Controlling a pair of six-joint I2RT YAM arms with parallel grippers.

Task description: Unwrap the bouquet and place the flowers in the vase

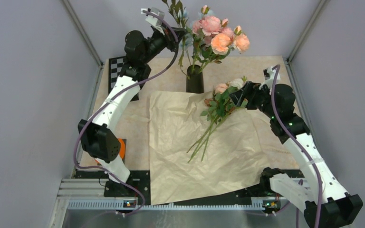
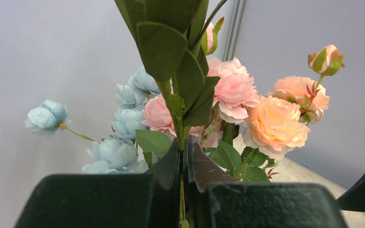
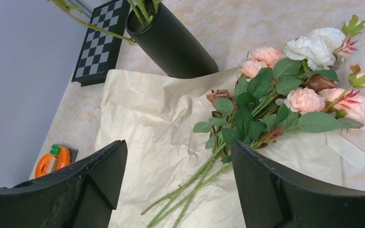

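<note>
The black vase (image 1: 194, 84) stands at the back centre, full of pink, peach and blue flowers (image 1: 211, 26). Above and left of it, my left gripper (image 1: 180, 34) is shut on a thin leafy stem (image 2: 176, 99), whose top runs out of both the top and left wrist views. My right gripper (image 1: 237, 95) is open over the bunch of white and pink flowers (image 3: 309, 52) lying on the paper, with nothing between its fingers.
Beige paper (image 1: 180, 171) covers the middle of the table. A checkered board (image 3: 100, 47) lies at the back left and an orange object (image 3: 47, 164) at the front left. Walls close the sides and back.
</note>
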